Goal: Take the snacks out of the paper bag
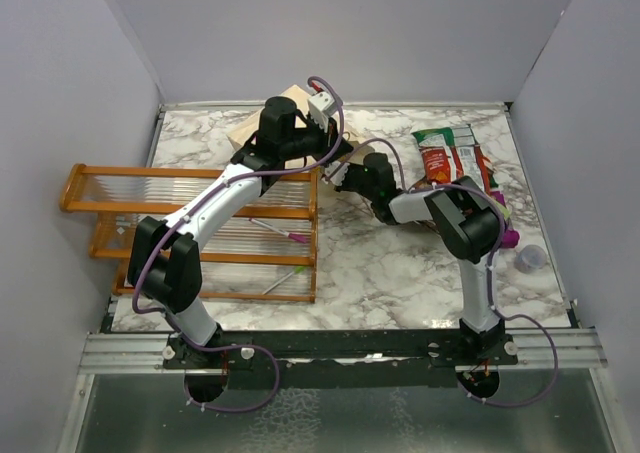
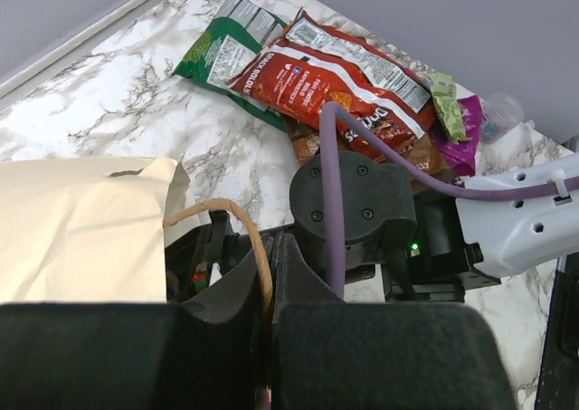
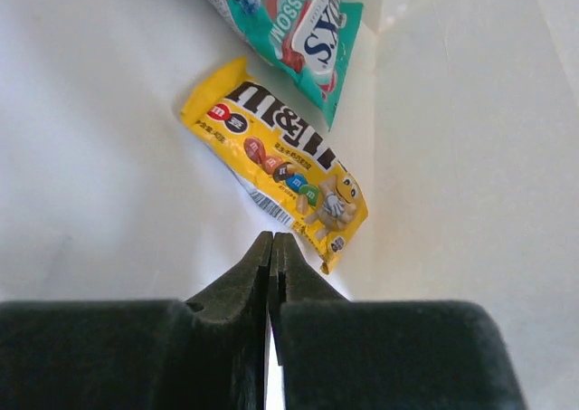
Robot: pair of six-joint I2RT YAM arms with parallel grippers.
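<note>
In the right wrist view, my right gripper is shut with nothing between its fingers. Just beyond its tips, a yellow m&m's packet (image 3: pixel 280 161) lies loose inside the pale paper bag (image 3: pixel 470 157). Past it, partly cut off by the frame edge, is a teal fruit-printed packet (image 3: pixel 303 30). My left gripper is shut on the tan cord handle (image 2: pixel 237 213) of the bag, whose cream paper (image 2: pixel 81 220) fills the left of the left wrist view. From above, the arms hide much of the bag (image 1: pixel 243 131).
At the right lie a red Doritos bag (image 2: pixel 339 80), a green bag (image 2: pixel 231 52), a brown packet (image 2: pixel 303 138), a purple one (image 2: pixel 463 134) and a clear cup (image 1: pixel 531 259). A wooden rack (image 1: pixel 190 213) stands left. Bare marble shows at front centre.
</note>
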